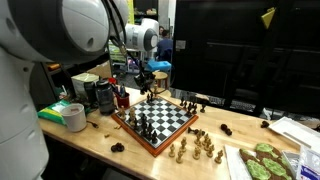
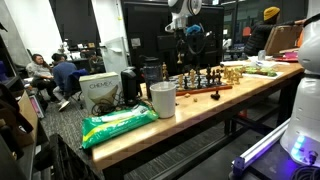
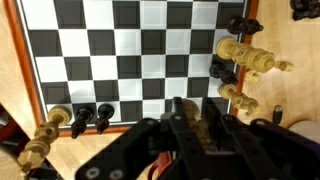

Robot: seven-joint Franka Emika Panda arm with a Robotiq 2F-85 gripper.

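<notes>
My gripper is at the bottom of the wrist view, its dark fingers shut on a light wooden chess piece (image 3: 190,106). It hangs over the edge of the chessboard (image 3: 125,98), well above the table in exterior view 2, where the gripper (image 2: 180,54) shows small. The middle squares of the board are bare. Dark pieces (image 3: 104,112) and light pieces (image 3: 244,54) stand along its sides. The lower part of the held piece is hard to make out.
Several light pieces (image 1: 198,145) stand on the table in front of the board. A white mug (image 1: 74,117) and dark containers (image 1: 105,97) stand to the left. A tray with green and brown items (image 1: 262,162) lies at the right. A green bag (image 2: 118,124) lies at the table's end.
</notes>
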